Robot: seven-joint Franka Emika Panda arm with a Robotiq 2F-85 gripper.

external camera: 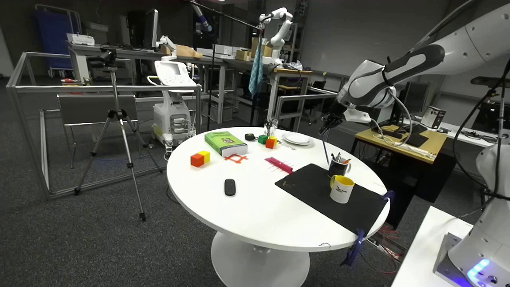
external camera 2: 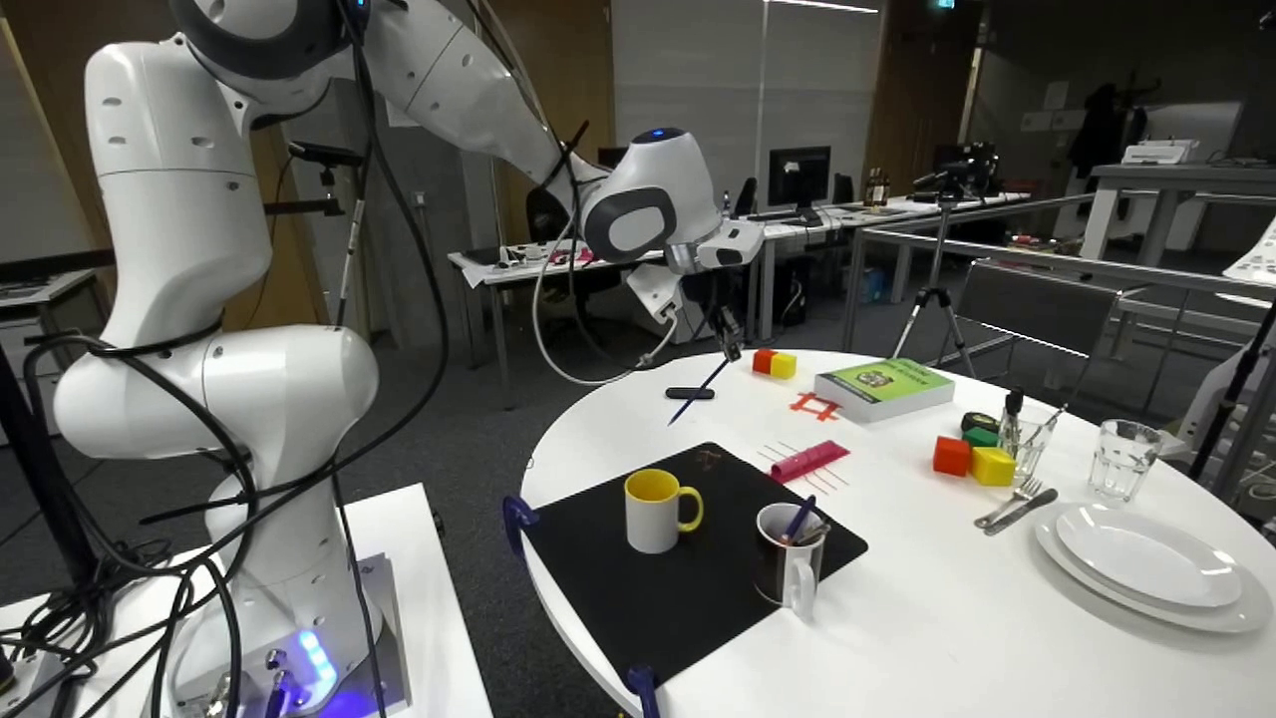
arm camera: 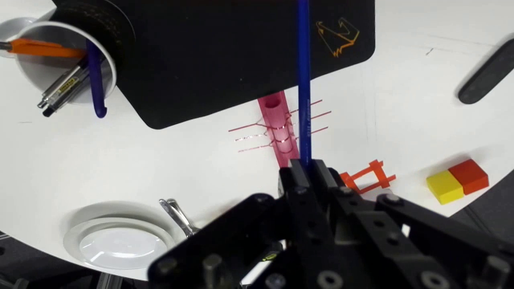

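My gripper is shut on a long, thin blue pencil (arm camera: 304, 82), whose free end runs out past the top of the wrist view. In the second exterior view the pencil (external camera 2: 699, 395) slants down from the fingers, clear above the table. A white mug with a yellow inside (external camera 2: 652, 515) stands upright on the black mat (external camera 2: 610, 586). Near the mat's edge is a second, dark-and-white mug (external camera 2: 775, 572) with pens in it. From the wrist, that pen mug (arm camera: 113, 72) lies at the upper left, apart from the pencil.
Around the mat lie a pink holder (external camera 2: 810, 461), a green book (external camera 2: 885, 385), coloured cubes (external camera 2: 952, 455), a black oblong case (external camera 2: 690, 393), cutlery (external camera 2: 1017, 509) and stacked plates (external camera 2: 1148, 556). Blue clamps (external camera: 354, 248) grip the table edge. The table's front left is mostly clear.
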